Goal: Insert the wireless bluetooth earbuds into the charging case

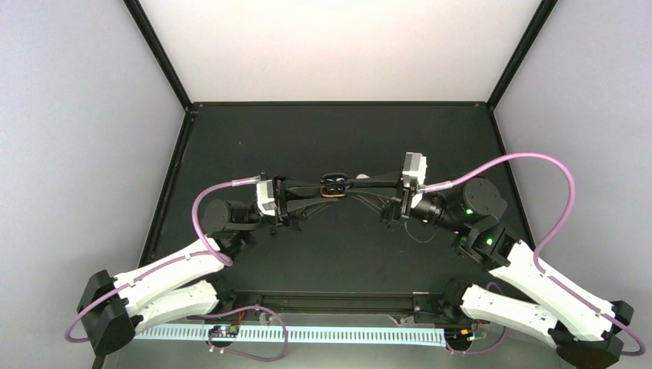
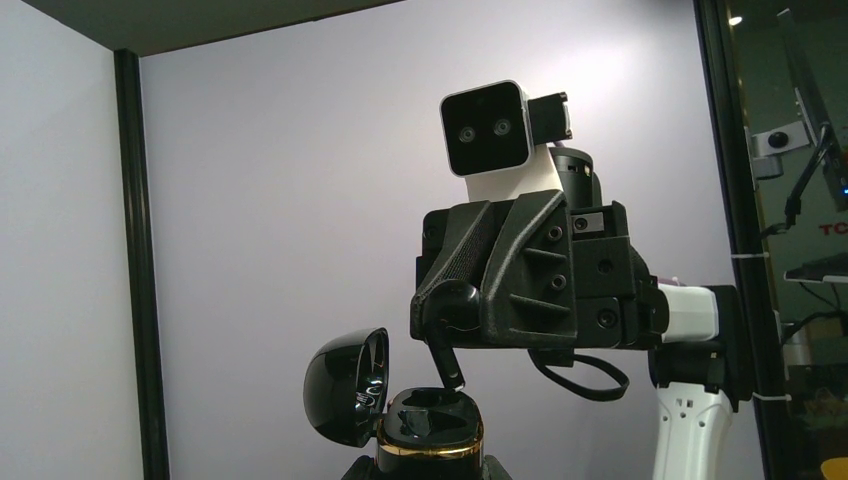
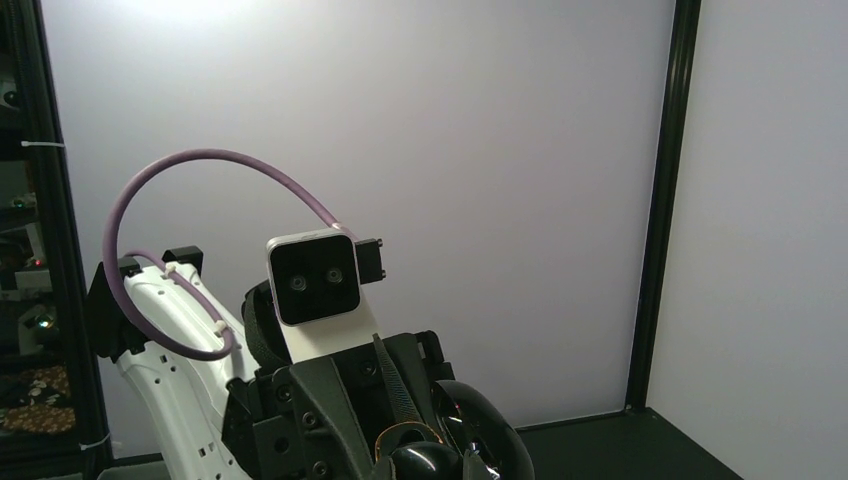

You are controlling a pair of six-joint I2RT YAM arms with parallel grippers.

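The black charging case point(image 2: 430, 436) with a gold band has its glossy lid point(image 2: 345, 388) standing open at the bottom of the left wrist view. My left gripper point(image 1: 323, 192) is shut on the case, holding it above the table. Facing it, my right gripper point(image 1: 354, 186) is shut on a black earbud point(image 2: 452, 305), whose stem point(image 2: 446, 362) points down. The stem's tip appears at the far edge of the case's top; whether they touch, I cannot tell. In the right wrist view the earbud point(image 3: 426, 461) partly covers the case. The slots' inside is hidden.
Beneath the grippers the dark table point(image 1: 338, 254) looks clear, front and back. A small pale pink thing point(image 1: 362, 176) shows just behind the right gripper's fingers. A purple cable point(image 1: 530, 156) arcs over the right arm.
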